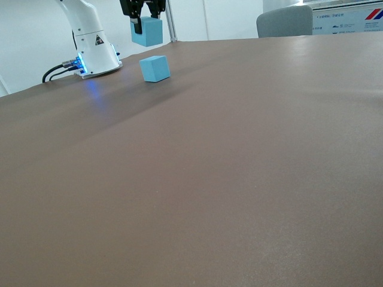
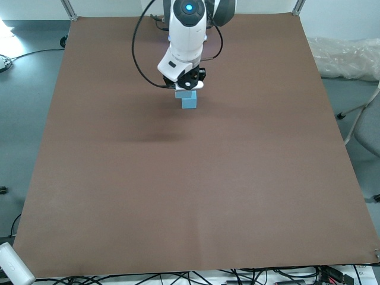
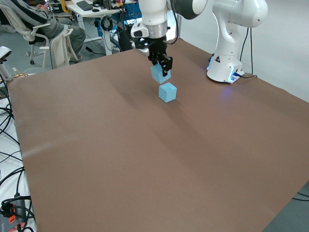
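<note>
My gripper (image 3: 160,65) is shut on a light blue cube (image 3: 159,74), held above the brown table (image 2: 196,178). A second blue cube (image 3: 167,92) rests on the table just below it; in the top view the held cube (image 1: 146,33) hangs higher than the resting cube (image 1: 155,69), with a visible gap. In the left view the gripper (image 2: 185,80) hides part of both cubes, which overlap there.
The white arm base (image 3: 224,67) with cables stands at the table's back edge. The rest of the tabletop is clear. A grey chair (image 2: 368,122) is outside the table's edge, and cables run along the near edge.
</note>
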